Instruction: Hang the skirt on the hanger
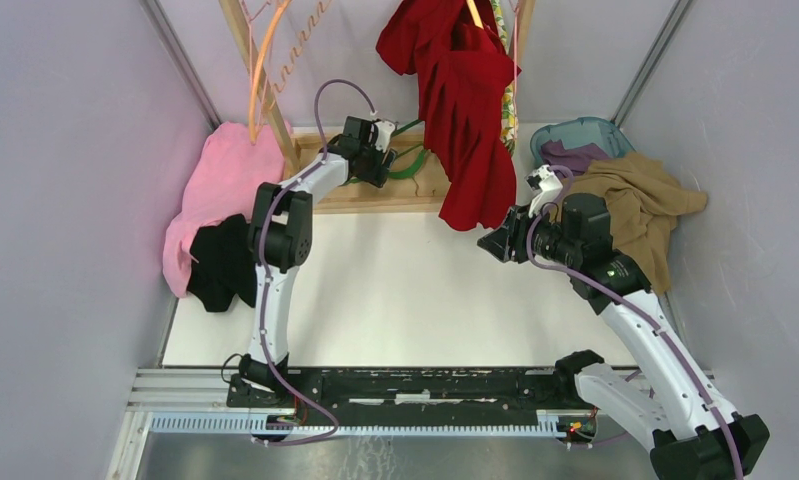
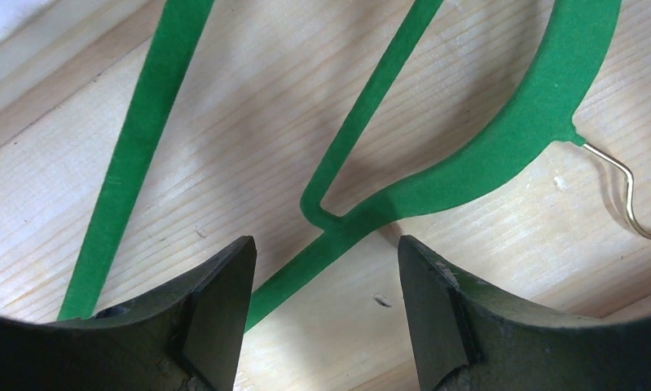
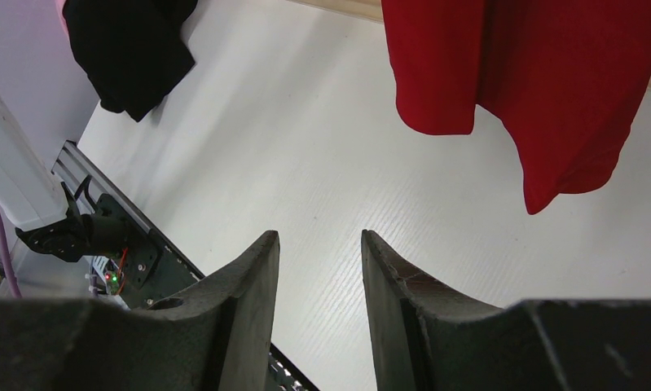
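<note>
A green hanger [image 2: 485, 167] lies flat on the wooden base [image 1: 375, 202], its brass hook to the right in the left wrist view. Over one of its arms stands my left gripper, part open, with the green bar running between its fingers and neither finger clearly touching it. In the top view that gripper hides part of the hanger. My right gripper is open and empty above the white table, right of the hanging red garment [image 3: 542, 90]. Which cloth is the skirt I cannot tell; a black cloth [image 1: 222, 262] and a pink cloth [image 1: 220, 180] lie at the left.
The rack above carries an orange hanger [image 1: 255, 85], a pink chain-like hanger and the red garment. At the right are a brown cloth [image 1: 630, 205] and a blue-grey basket [image 1: 585, 130] with purple cloth. The middle of the white table [image 1: 405, 300] is clear.
</note>
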